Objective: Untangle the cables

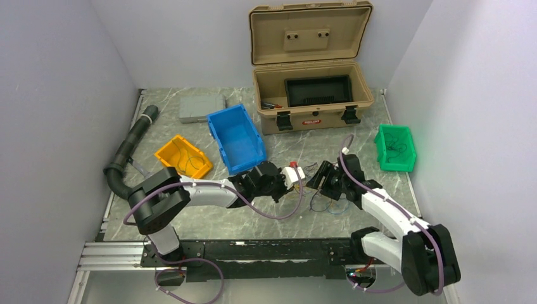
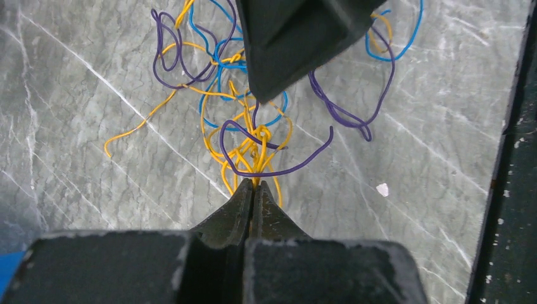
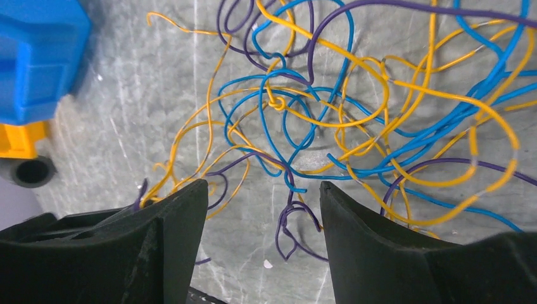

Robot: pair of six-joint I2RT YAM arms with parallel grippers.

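Observation:
A tangle of yellow, blue and purple cables lies on the grey marbled table. In the left wrist view my left gripper is shut on a bunched yellow cable (image 2: 253, 149). A loose purple cable end (image 2: 297, 166) curves across just above its tips. From the right wrist view, the left fingers (image 3: 95, 221) reach in at lower left with the yellow strands drawn up toward them. My right gripper stands open over the tangle, blue cable (image 3: 430, 136) and a small yellow knot (image 3: 277, 103) beyond its fingertips. Nothing is between its fingers.
A blue bin (image 1: 237, 136) and an orange bin (image 1: 166, 154) holding cable stand at left. The open tan case (image 1: 304, 120) is at the back, and a green bin (image 1: 396, 166) at right. Bare table (image 1: 253, 225) lies in front.

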